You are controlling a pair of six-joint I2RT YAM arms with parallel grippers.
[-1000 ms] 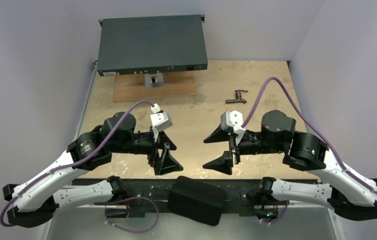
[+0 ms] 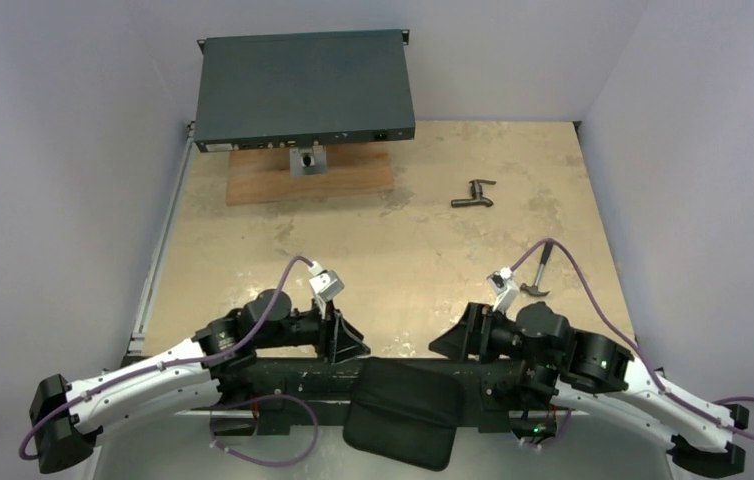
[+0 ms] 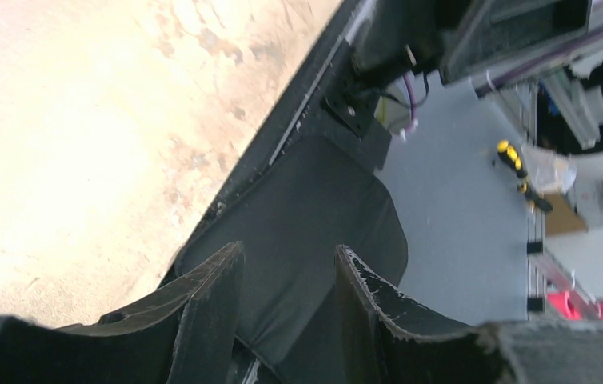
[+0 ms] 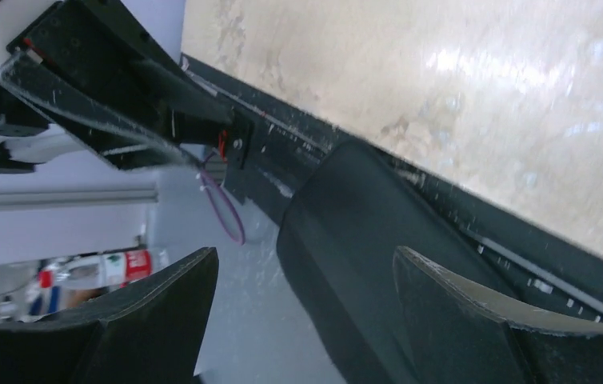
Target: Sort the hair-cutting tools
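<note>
My left gripper and right gripper hang low over the table's front edge, either side of a black flat case that lies beyond that edge. In the left wrist view the case shows below partly open fingers with nothing held. In the right wrist view it lies below that gripper's fingers, also apart and empty. A dark tap-shaped metal object lies at the back right and a hammer at the right. I see no scissors or clippers.
A grey rack device stands at the back on a wooden board. The tabletop is clear in the middle. White walls close in the left, right and back.
Both arms have moved down toward the front edge and more of the hammer now shows. The black case has shifted slightly forward and lies flatter than a second ago.
</note>
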